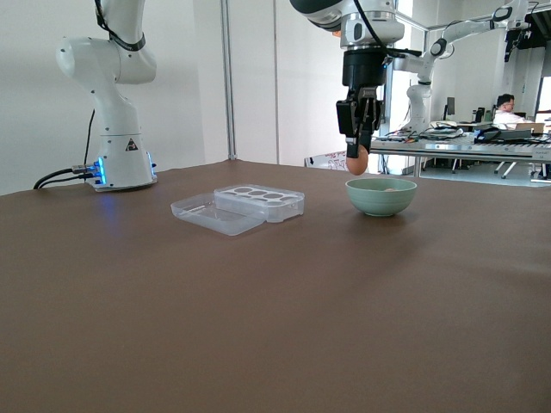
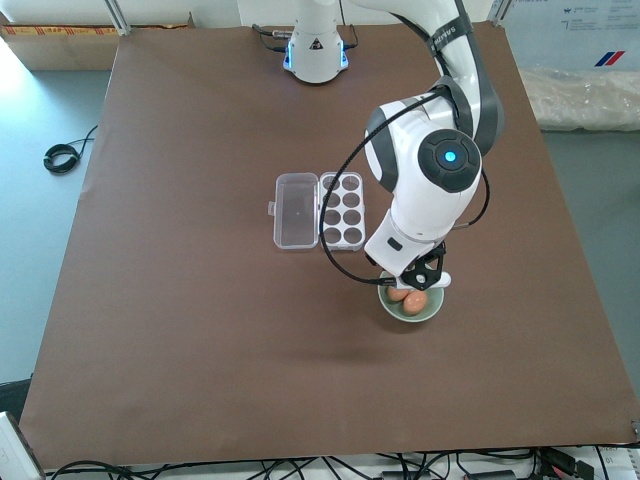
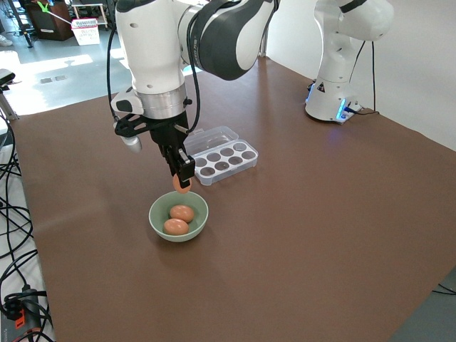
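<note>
In the right view my black gripper (image 3: pixel 182 171) holds a brown egg (image 3: pixel 182 185) just above a green bowl (image 3: pixel 165 222) with two more eggs in it (image 3: pixel 182 213). The top view shows the gripper (image 1: pixel 359 142) shut on the egg (image 1: pixel 358 163) beside and slightly above the bowl (image 1: pixel 380 198). In the left view the wrist (image 2: pixel 424 268) covers part of the bowl (image 2: pixel 430 305). A clear egg box (image 1: pixel 258 206) with an open lid (image 1: pixel 216 219) lies behind, its round slots appearing empty.
The base of my white arm (image 3: pixel 332 92) stands at the table's edge near the egg box. Much of the brown table (image 2: pixel 230 340) is bare. Cables run along the table's outer edge.
</note>
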